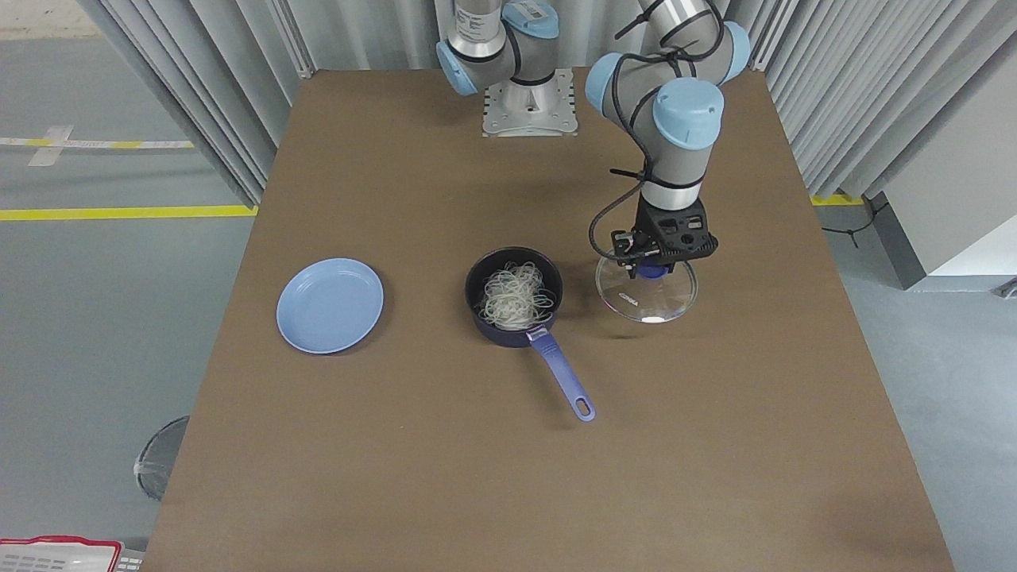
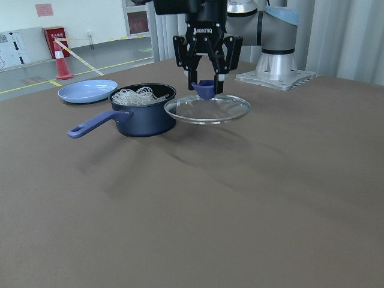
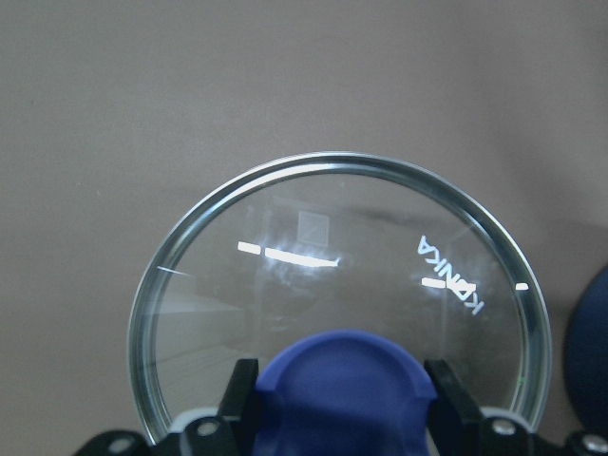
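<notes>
My gripper (image 2: 205,84) is shut on the blue knob of a glass lid (image 2: 180,111), which hangs just above the table beside the pot. In the wrist view the clear lid (image 3: 313,228) with its steel rim fills the middle below my fingers. The dark blue pot (image 1: 481,324) with a long blue handle holds pale noodles (image 1: 515,294); it stands to the left of the lid in the front view. A light blue plate (image 1: 330,305) lies farther left, empty.
The brown table (image 1: 543,477) is largely clear in front and to the right. The base of my own arm (image 1: 529,119) stands at the back edge.
</notes>
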